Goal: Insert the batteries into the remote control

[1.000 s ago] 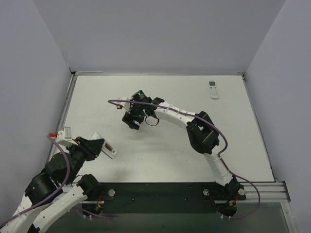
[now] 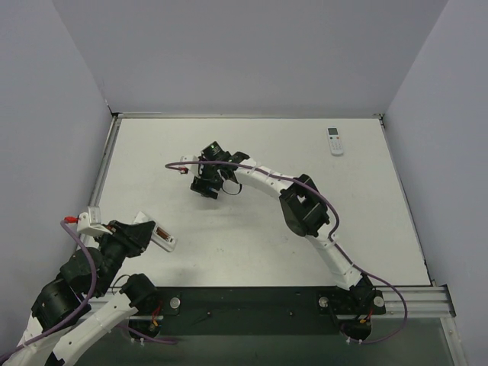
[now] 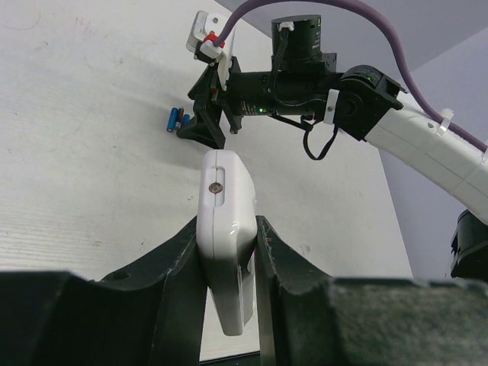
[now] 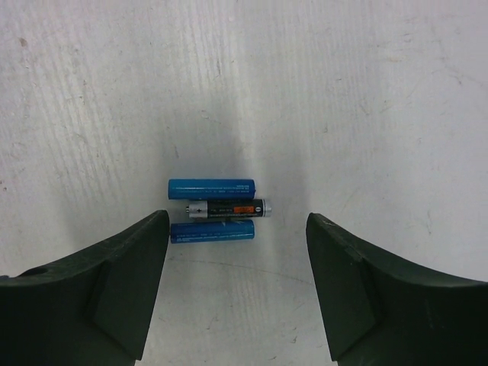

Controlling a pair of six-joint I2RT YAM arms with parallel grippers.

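Note:
The white remote control [image 3: 227, 194] is clasped between the black fingers of my left gripper, its rounded end facing the left wrist camera. From above, this remote [image 2: 168, 243] shows a dark and reddish recess on its upturned face; what fills it is too small to tell. Over the batteries, my right gripper has its fingers well apart, with nothing gripped. Below it lie a blue battery [image 4: 211, 189], a black one with orange print [image 4: 229, 208] and a second blue battery [image 4: 212, 232], side by side on the table.
Another white remote [image 2: 335, 141] with a small dark screen lies at the far right of the white table [image 2: 267, 236]. The table's middle and right are otherwise bare. A purple cable [image 2: 305, 183] runs above my right arm.
My left gripper has shifted slightly left, carrying the remote. The right gripper has drifted a little left across the batteries.

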